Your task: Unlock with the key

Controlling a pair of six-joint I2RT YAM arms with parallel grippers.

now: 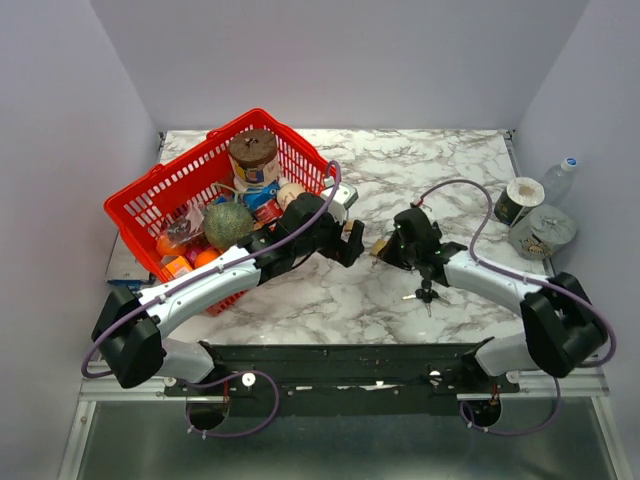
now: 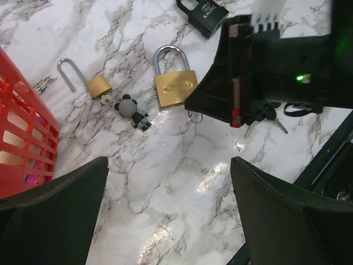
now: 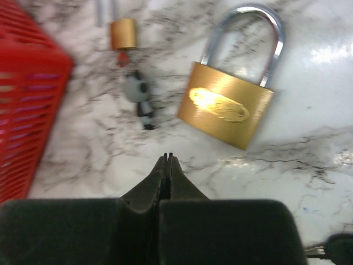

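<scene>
A brass padlock (image 2: 175,88) (image 3: 223,110) lies shackle-up on the marble top, partly hidden in the top view. My right gripper (image 1: 395,255) hangs just short of it, fingertips shut with nothing visible between them. A bunch of keys (image 1: 427,296) (image 2: 270,113) lies nearer the front edge. My left gripper (image 1: 350,240) stands open and empty above the table beside the basket. A small brass lock with open shackle (image 2: 98,86) and a bear figure (image 2: 132,113) lie left of the padlock; a black padlock (image 2: 207,17) lies behind.
A full red basket (image 1: 150,190) fills the left. Cans (image 1: 540,232), a roll (image 1: 518,200) and a bottle (image 1: 560,175) stand at the right. The back of the marble top is clear, as is the front middle.
</scene>
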